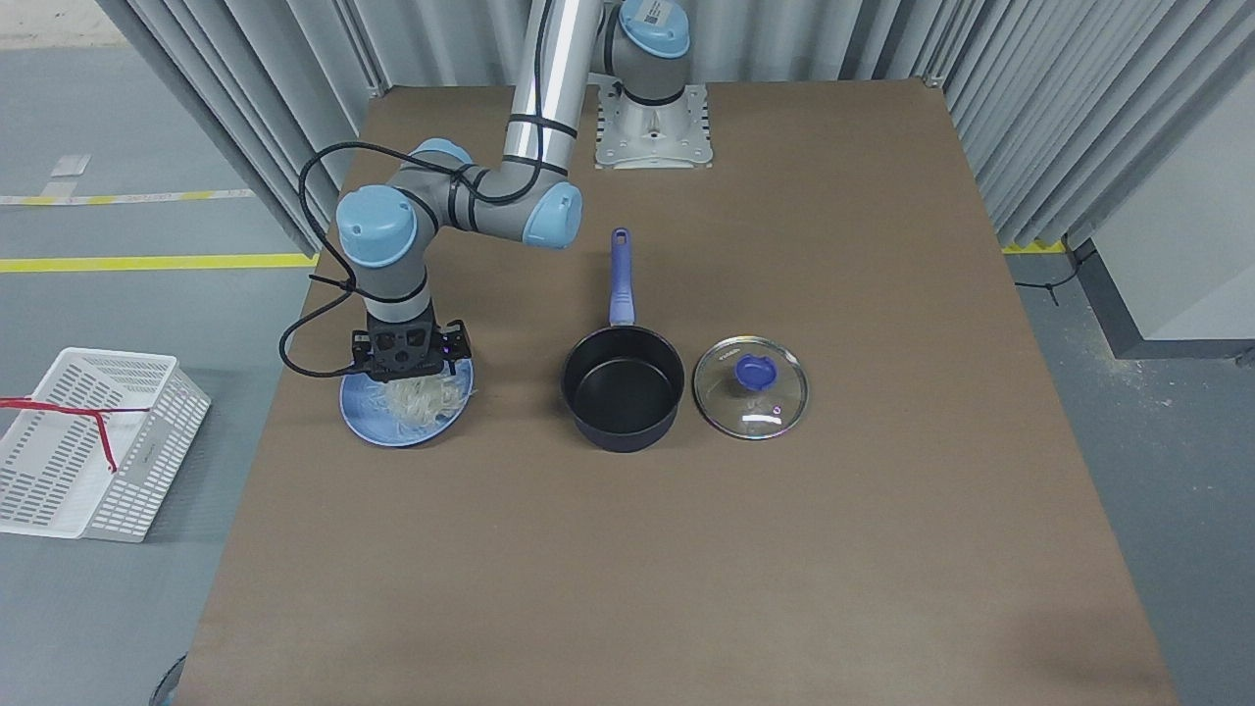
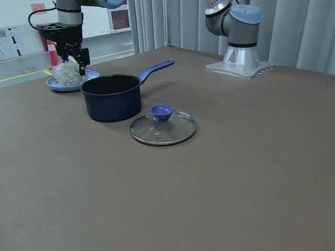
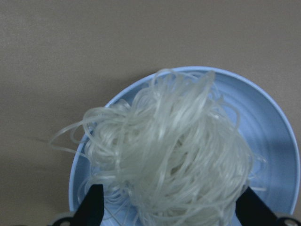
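Observation:
My gripper is lowered right over a blue plate holding a tangled pile of white noodles. In the wrist view its two dark fingertips stand apart at the bottom, open, with noodles lying between them; whether they touch the noodles is hard to tell. To the right sits a dark pan with a blue handle pointing toward the back. A glass lid with a blue knob lies flat beside the pan, on its right.
The brown table is otherwise clear in front and on the right. The robot base stands at the back. A white basket with red straps is on the floor to the left, off the table.

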